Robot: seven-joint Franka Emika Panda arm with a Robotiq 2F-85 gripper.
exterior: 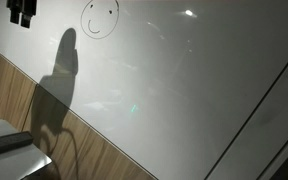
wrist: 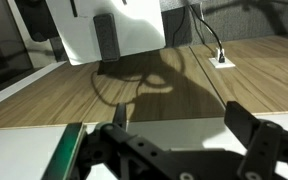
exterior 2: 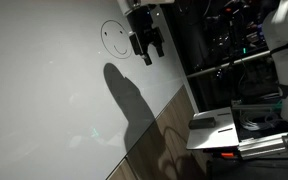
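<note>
My gripper is open, its two dark fingers far apart at the bottom of the wrist view with nothing between them. In the second exterior view the gripper (exterior 2: 150, 54) hangs near a smiley face (exterior 2: 115, 39) drawn in dark line on the white surface. The same smiley face (exterior: 100, 18) shows at the top of the first exterior view, with the gripper (exterior: 22, 14) to its left at the frame's edge. A dark oblong block (wrist: 106, 37), perhaps an eraser, lies on a white panel (wrist: 144, 28), well away from the fingers.
A wood-grain strip (wrist: 164, 85) runs between the white surface (exterior: 184, 90) and the panel. A cable (wrist: 206, 30) meets a small white plate (wrist: 222, 62) there. Dark equipment fills the right of the second exterior view. Much of the white surface is clear.
</note>
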